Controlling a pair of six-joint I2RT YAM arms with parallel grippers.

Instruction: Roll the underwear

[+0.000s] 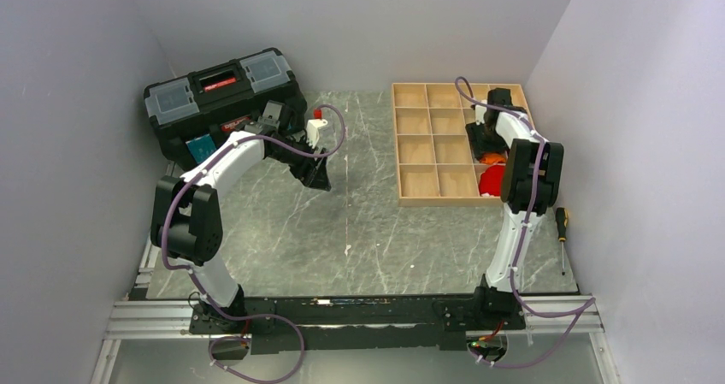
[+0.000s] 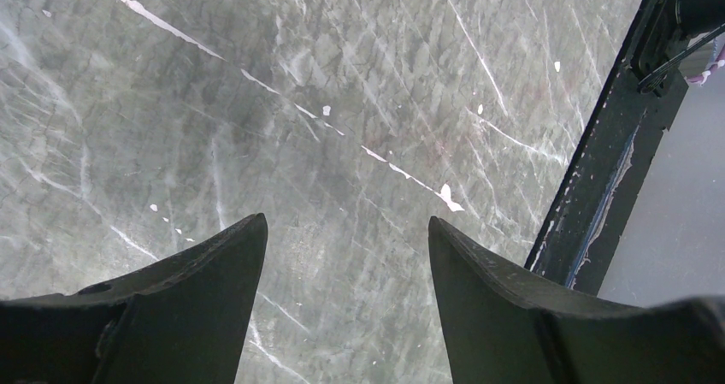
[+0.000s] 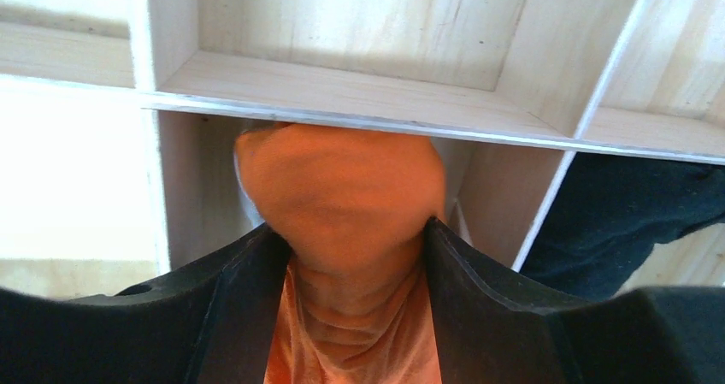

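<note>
Orange underwear (image 3: 359, 204), bunched into a roll, sits in a box compartment. My right gripper straddles it, with fingers (image 3: 235, 307) against the cloth at either side. Between the fingertips the cloth narrows; whether they grip it is unclear. From above, the right arm covers most of this spot, and only a bit of orange shows. My left gripper stands open and empty over the bare grey table at the left.
The wooden divided box (image 1: 397, 144) has several empty compartments on its left. Red cloth (image 1: 492, 180) lies in a front compartment, dark cloth (image 3: 615, 217) in another. A black toolbox (image 1: 224, 97) stands at the back left, a screwdriver (image 1: 562, 227) at the right. Mid-table is clear.
</note>
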